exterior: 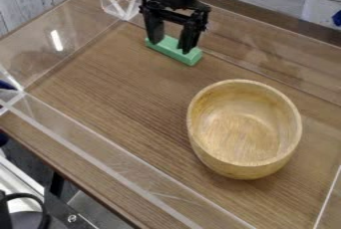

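My black gripper (173,30) is at the top centre of the camera view, open, just over a green block (178,54) lying flat on the wooden table. Its fingers reach down around the block's middle; whether they touch it is unclear.
A round light-wood bowl (244,126) stands at the right front. A clear, pointed plastic object (118,2) is at the upper left of the gripper. The middle and left of the table (107,104) are bare. Black cables lie at the lower left edge.
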